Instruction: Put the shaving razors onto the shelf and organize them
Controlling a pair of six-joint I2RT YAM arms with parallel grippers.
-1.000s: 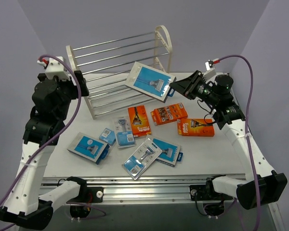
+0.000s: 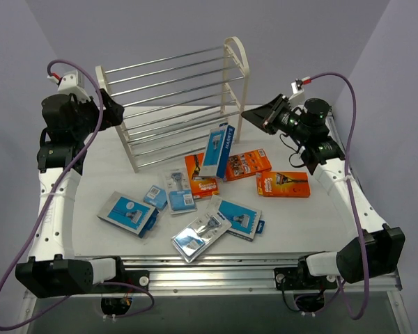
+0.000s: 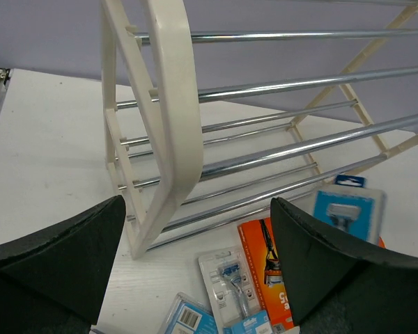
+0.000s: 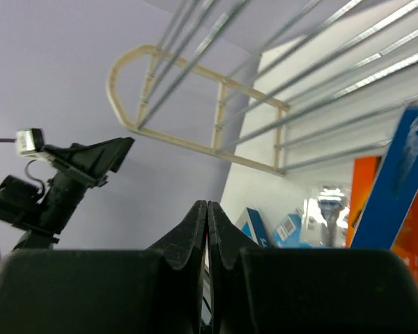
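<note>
The blue and white Harry's box (image 2: 217,150) is tilted in front of the shelf, over the orange razor packs (image 2: 249,163). It is blurred in both wrist views, and I cannot tell whether it touches anything beneath. My right gripper is shut, its tips together with nothing between them, up and to the right of that box. The white-framed shelf (image 2: 103,78) with metal rods stands at the back, its rods bare. Beside its left end, my left gripper (image 2: 117,111) is open and empty, as the gap between its fingers shows.
At the front left lies a blue and white box (image 2: 130,213). Nearer the middle are clear razor packs (image 2: 201,234), a small blue pack (image 2: 155,195) and another blue box (image 2: 238,218). One orange pack (image 2: 283,184) lies at the right. The table's right front is bare.
The Harry's box was between my right gripper's fingers; now it is out of them, lower and turned steeply. That gripper has closed. Its fingers missed the Harry's box in front of the shelf and caught only air. A clear pack in front shifted slightly. My left arm moved.
</note>
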